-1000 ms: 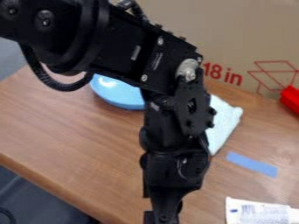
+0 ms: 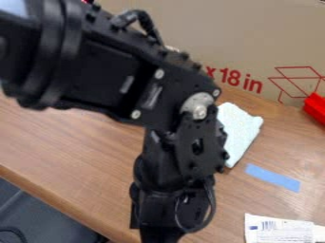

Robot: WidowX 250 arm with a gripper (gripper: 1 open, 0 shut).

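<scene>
The black robot arm fills the upper left and middle of the view, reaching down to my gripper (image 2: 168,218) near the front edge of the wooden table. The lower part of the gripper runs off the bottom of the frame, so whether its fingers are open cannot be told. A white cloth (image 2: 241,128) lies behind the arm on the right, partly hidden.
A cardboard box (image 2: 248,43) stands at the back, a red object (image 2: 315,107) at the far right. A blue strip (image 2: 271,178) and a white printed packet (image 2: 277,230) lie on the right of the table. The left tabletop is clear.
The arm has swung a little to the left, its upper joints now lower and hiding the blue round object that showed earlier behind it.
</scene>
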